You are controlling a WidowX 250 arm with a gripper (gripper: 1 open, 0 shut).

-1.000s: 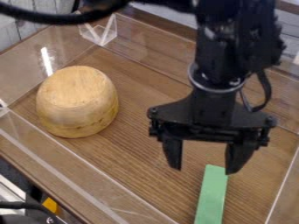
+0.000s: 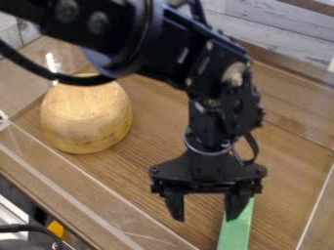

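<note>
My gripper (image 2: 205,207) hangs low over the wooden floor of the box, open, its two dark fingers spread with nothing visible between them. A green strip (image 2: 233,232) lies at the lower right, just beneath the right finger and partly hidden behind it and the gripper body. A round pale wooden object (image 2: 85,114) sits to the left, apart from the gripper.
A pale plank wall (image 2: 274,34) runs along the back. The wooden floor (image 2: 124,186) is bare at the centre left and right. A box edge crosses the lower left, with dark cables and a small yellow piece beyond it.
My gripper has moved down and away from the camera, appearing smaller, with its fingers now lower in the picture and nearer the green strip. The round object is unmoved.
</note>
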